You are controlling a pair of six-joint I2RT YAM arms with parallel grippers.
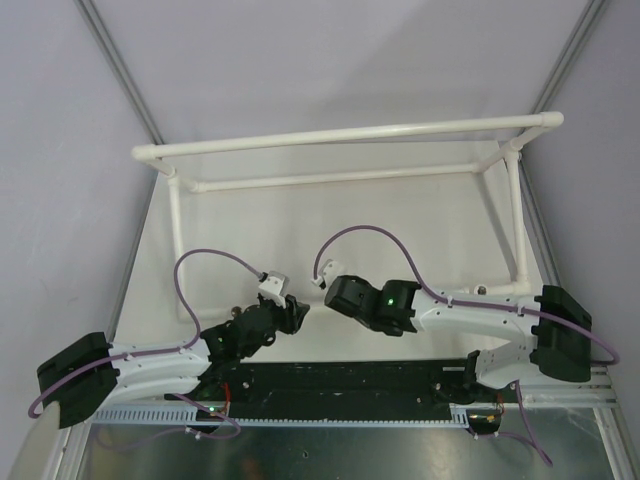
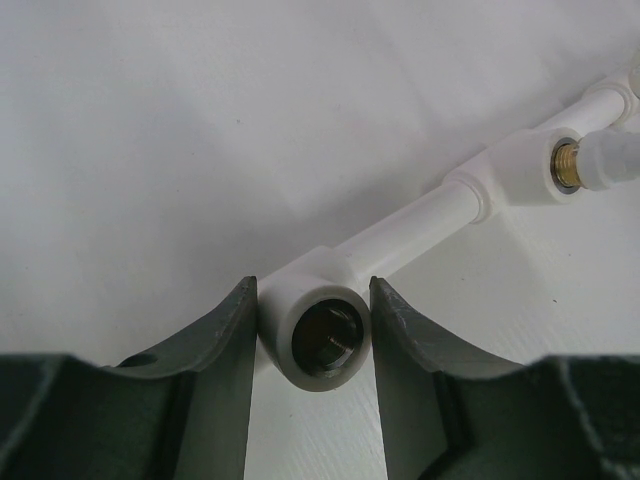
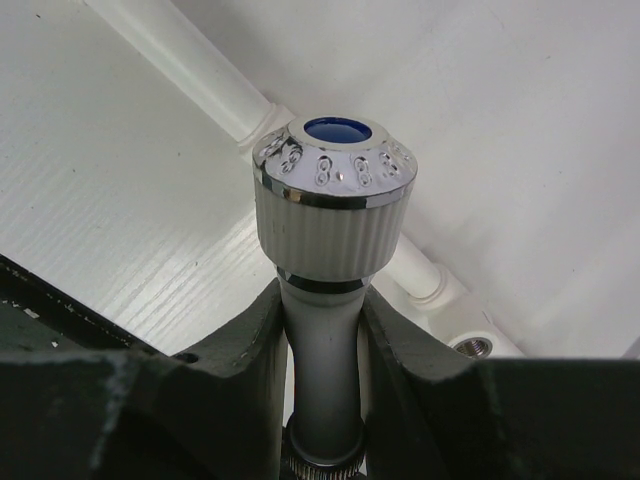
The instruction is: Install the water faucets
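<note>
My right gripper is shut on a faucet [image 3: 330, 220], a chrome head with blue cap on a ribbed white collar, held upright over the pipe. In the left wrist view my left gripper has its fingertips on either side of a white tee fitting [image 2: 295, 310] with a dark open socket. Further along, a second tee [image 2: 520, 175] has a brass-threaded part with a pale cap at its mouth. The right wrist view also shows a tee with an open threaded socket [image 3: 460, 325].
The white pipe frame [image 1: 350, 134] stands on the pale board, with its front pipe behind both arms in the top view. A dark strip [image 1: 340, 390] and a metal rail run along the front. The board inside the frame is clear.
</note>
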